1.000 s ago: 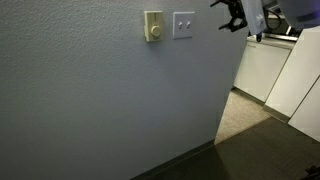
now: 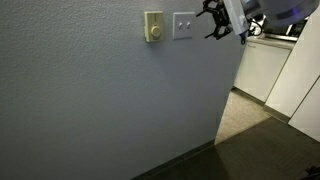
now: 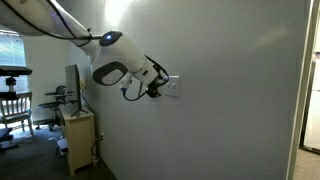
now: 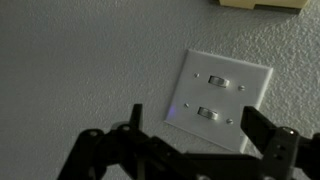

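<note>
On the grey wall a white switch plate [image 2: 183,25] carries two toggle switches. In the wrist view the plate [image 4: 218,98] appears tilted, with an upper toggle [image 4: 219,81] and a lower toggle [image 4: 208,113]. My gripper [image 2: 207,24] is open just to the right of the plate in exterior view 1, nothing between its fingers. In the wrist view its dark fingers [image 4: 262,130] spread wide at the bottom, with the plate between and above them. From exterior view 2 the gripper [image 3: 150,90] partly covers the plate [image 3: 173,87]; contact with the wall cannot be told.
Left of the plate is a beige dial box [image 2: 154,26], its edge [image 4: 245,3] at the top of the wrist view. A doorway with white cabinets [image 2: 262,68] opens on the right. The wall below is bare.
My gripper has moved left toward the switch plate and come down a little. Wall, plate and dial box have stayed put.
</note>
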